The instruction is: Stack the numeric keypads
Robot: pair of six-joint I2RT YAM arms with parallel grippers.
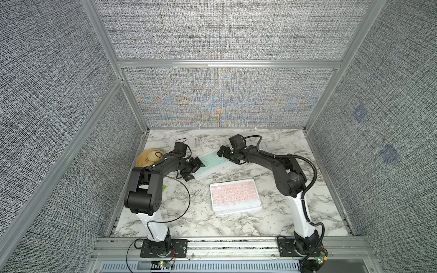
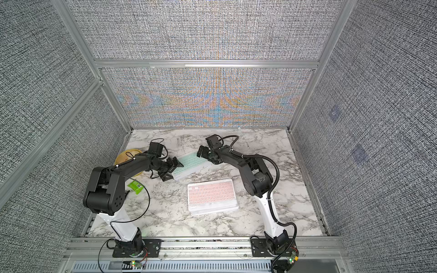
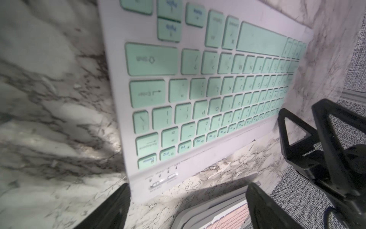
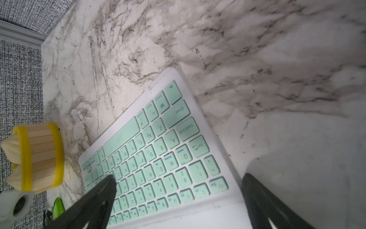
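A white keypad with mint-green keys (image 1: 212, 163) lies slanted on the marble table, its right end farther back. At its left end my left gripper (image 1: 195, 169) stands open; in the left wrist view one finger (image 3: 108, 210) is close to a corner, contact unclear. My right gripper (image 1: 227, 154) is open over the right end, with that end between its fingers in the right wrist view. Neither is shut on it. A pink-keyed keypad (image 1: 234, 192) sits nearer the front on a white slab; in the left wrist view that pile (image 3: 213, 210) shows layered edges.
A yellow-rimmed wooden basket (image 4: 40, 156) stands at the back left, behind my left arm. A small green packet (image 2: 135, 186) lies near that arm. Table on the right and around the pink keypad is clear.
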